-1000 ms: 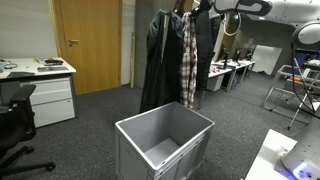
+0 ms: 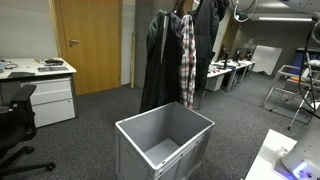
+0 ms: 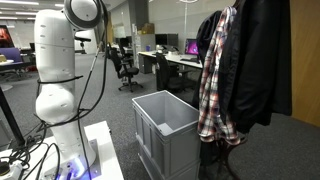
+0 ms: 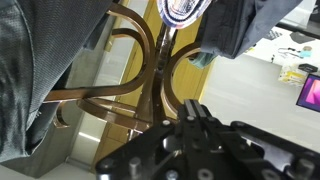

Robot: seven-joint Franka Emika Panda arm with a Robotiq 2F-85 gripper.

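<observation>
In the wrist view, my gripper is shut, and nothing shows between its fingers. It points at a brown coat rack (image 4: 151, 85) with curved hooks. Dark garments (image 4: 30, 75) hang on the left side of that view, and another dark garment (image 4: 232, 25) is at the upper right. A plaid shirt (image 3: 215, 75) hangs beside a black coat (image 3: 258, 65) in exterior view 2; dark clothing (image 2: 160, 65) also shows in exterior view 1. The gripper itself is out of frame in exterior view 2, where the arm (image 3: 85, 75) rises past the top edge.
An empty-looking grey bin (image 2: 128, 138) stands on the floor before the clothes. The arm's base stands on a white table (image 3: 103, 150). Desks (image 2: 52, 90) and an office chair (image 2: 15, 125) lie farther off. Dark carpet (image 2: 88, 130) is clear left of the bin.
Over the last second the arm has risen toward the top edge of exterior view 1. Bin and clothes look unchanged.
</observation>
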